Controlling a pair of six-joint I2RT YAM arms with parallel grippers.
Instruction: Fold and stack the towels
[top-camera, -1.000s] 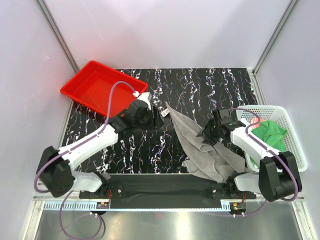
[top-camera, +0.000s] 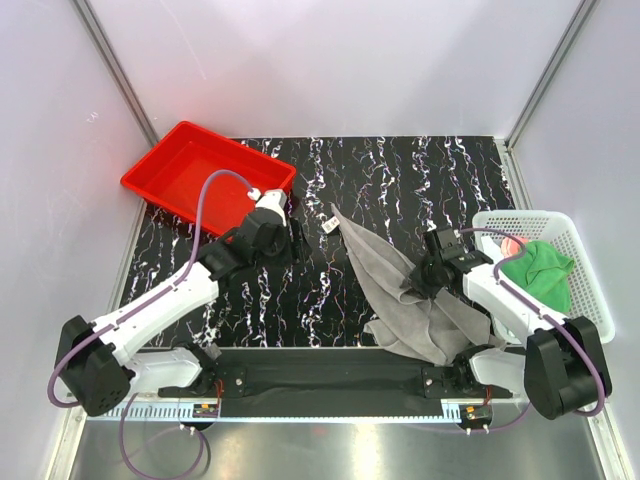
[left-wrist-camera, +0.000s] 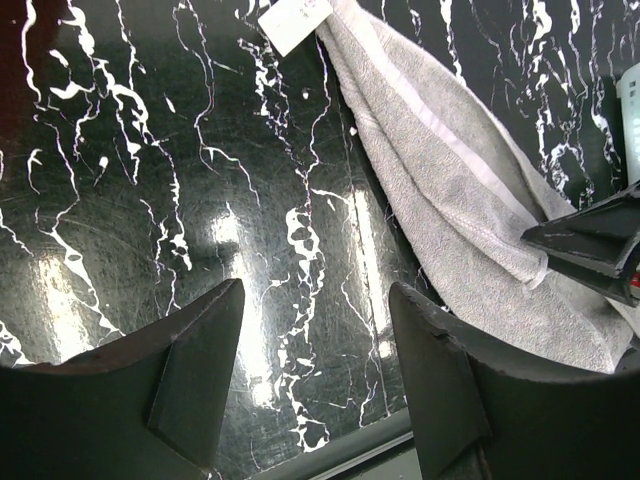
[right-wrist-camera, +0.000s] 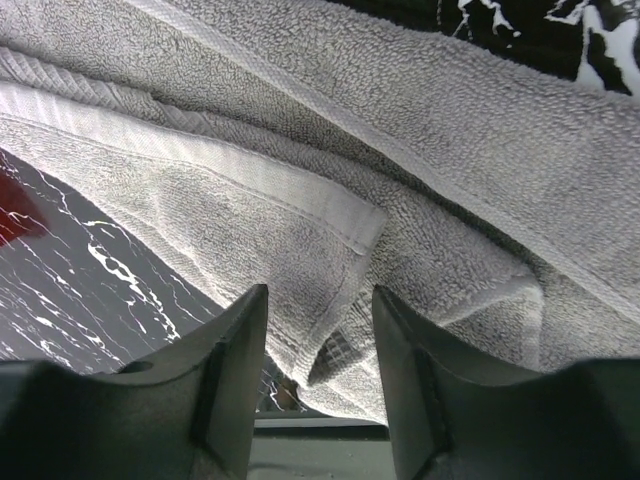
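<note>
A grey towel (top-camera: 375, 280) lies loosely folded on the black marbled table, its narrow end toward the back, with a white tag (left-wrist-camera: 292, 22) beside that end. Over its middle is my right gripper (top-camera: 420, 283); in the right wrist view its fingertips (right-wrist-camera: 247, 315) are part open around a hemmed fold of towel (right-wrist-camera: 290, 230), and whether they touch it is unclear. My left gripper (top-camera: 296, 240) hangs open over bare table left of the towel, nothing between its fingers.
A red bin (top-camera: 170, 160) stands at back left. A white basket (top-camera: 585, 265) at right holds green cloth (top-camera: 540, 270) and a pink one. Bare table lies between the red bin and the towel.
My left arm has drawn back to the left, away from the towel's tip. My right gripper has shifted slightly toward the front, over the towel's middle.
</note>
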